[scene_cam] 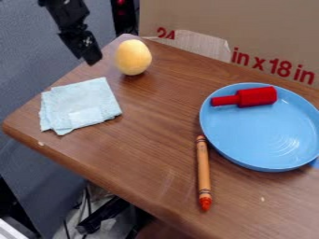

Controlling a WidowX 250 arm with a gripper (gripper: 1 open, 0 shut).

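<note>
My black gripper [88, 51] hangs at the upper left, above the back-left edge of the wooden table, left of a round yellow object [133, 57]; whether its fingers are open is too dark and small to tell. A folded pale blue cloth [78, 105] lies at the left of the table. A blue plate [259, 140] sits on the right, with a red roller-like object [249, 97] on it. An orange crayon-shaped stick [204, 173] lies left of the plate toward the front.
A cardboard box [237, 33] stands along the back of the table [149, 149]. The middle of the table is clear. The table's left edge drops to a grey area with cables.
</note>
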